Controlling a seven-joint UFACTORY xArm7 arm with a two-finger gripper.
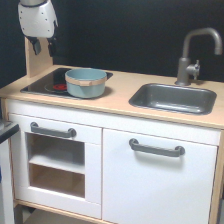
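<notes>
A teal pot with a pale rim rests upright on the black cooktop, over its right part. In the upper left my gripper hangs under a white arm, left of the pot and higher than it, clear of it. Its fingers are small and dark here, so their opening does not show, nor does anything held. The inside of the pot is mostly out of sight.
A steel sink with a grey faucet lies to the right. Bare wooden counter separates pot and sink. Below are an oven-like compartment and a closed white cabinet door. A wooden post stands behind the gripper.
</notes>
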